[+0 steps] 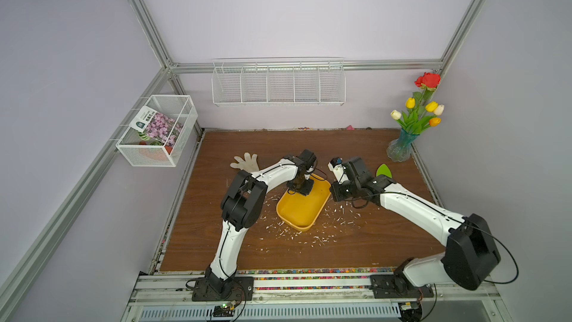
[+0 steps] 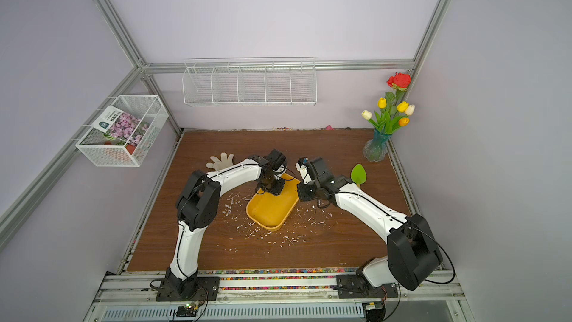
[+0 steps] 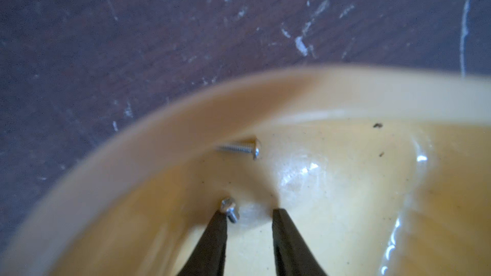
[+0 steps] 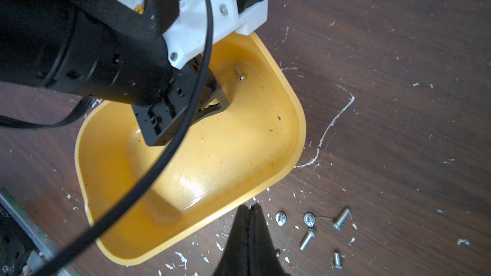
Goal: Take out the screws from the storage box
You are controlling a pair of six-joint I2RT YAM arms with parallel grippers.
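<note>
The yellow storage box (image 1: 299, 217) sits mid-table. Inside, a small screw (image 3: 229, 209) lies by the tip of one left finger, and a second screw (image 3: 245, 147) lies near the wall, partly hidden by the rim. My left gripper reaches down into the box; its fingers are apart, with bare box floor showing between them. One screw (image 4: 240, 74) also shows in the right wrist view; the left arm hides part of the box there. Just outside the rim, my right gripper is shut, nothing visible between its fingertips.
Several screws (image 4: 307, 238) lie on the table beside the box, among pale scratches and flecks. A white glove (image 1: 245, 161) lies at the back left, a green leaf-shaped item (image 1: 383, 170) and flower vase (image 1: 399, 148) at the right. The front table strip is clear.
</note>
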